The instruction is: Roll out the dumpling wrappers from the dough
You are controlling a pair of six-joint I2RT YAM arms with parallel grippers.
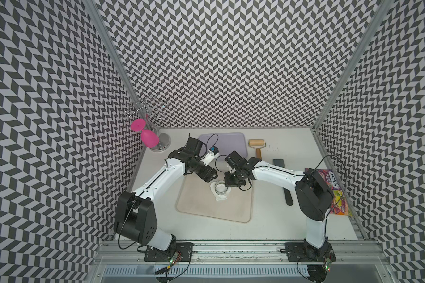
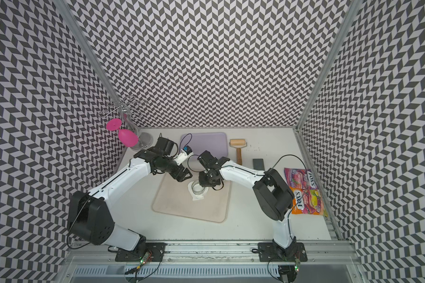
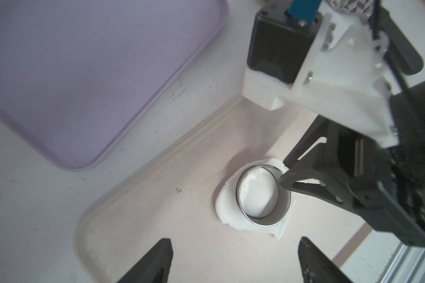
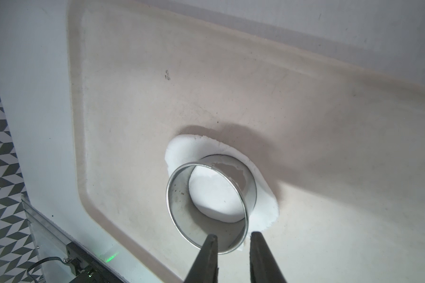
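Observation:
On the beige tray (image 1: 212, 211) lies a flat, irregular sheet of white dough (image 4: 186, 147), with a round metal ring cutter (image 4: 251, 181) standing on it. White dough shows inside the ring. My right gripper is open right at the ring's near rim, its fingers straddling or just beside the rim; contact cannot be told. In the left wrist view one dark finger (image 3: 311, 181) of it reaches to the ring's edge. My left gripper is parted, above the tray and clear of the ring, with nothing between its fingers.
A lilac tray (image 1: 231, 141) lies behind the beige one. To the right are a wooden roller (image 1: 257, 142), a dark flat-bladed tool (image 1: 278, 163) and candy bags (image 2: 303, 195). A metal rack with pink utensils (image 1: 149, 138) stands back left. The beige tray's front part is clear.

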